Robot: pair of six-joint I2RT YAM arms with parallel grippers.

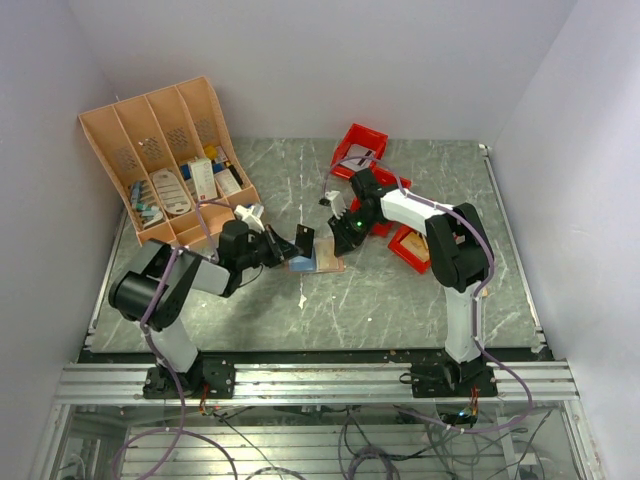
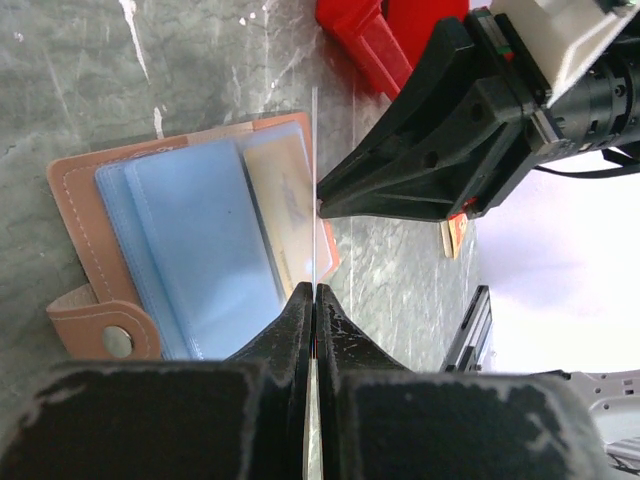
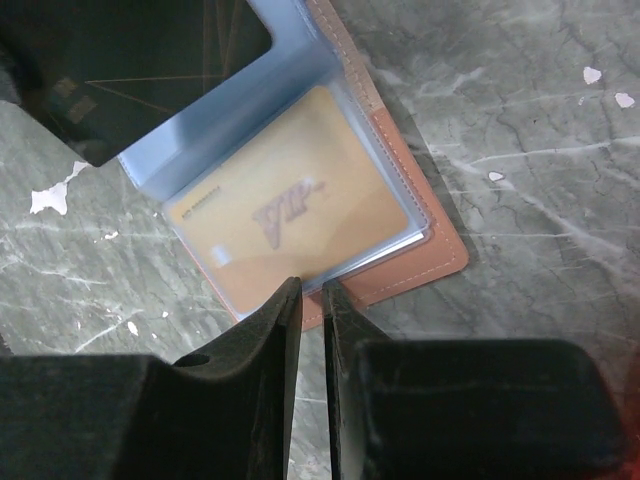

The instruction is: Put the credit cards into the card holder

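Note:
The card holder (image 1: 328,262), brown leather with pale blue sleeves (image 2: 200,250), lies on the grey table; a cream card (image 3: 285,195) sits in its sleeve. A dark card (image 1: 305,240) stands above the holder, with my left gripper (image 1: 292,252) shut on it; in the left wrist view it shows edge-on. My right gripper is at the holder's edge beside the cream card, its fingertips a little apart; whether anything lies between them is hard to tell.
Red bins (image 1: 410,250) stand behind and right of the holder. A tan divided organiser (image 1: 160,235) with assorted items is at the back left. The front of the table is clear.

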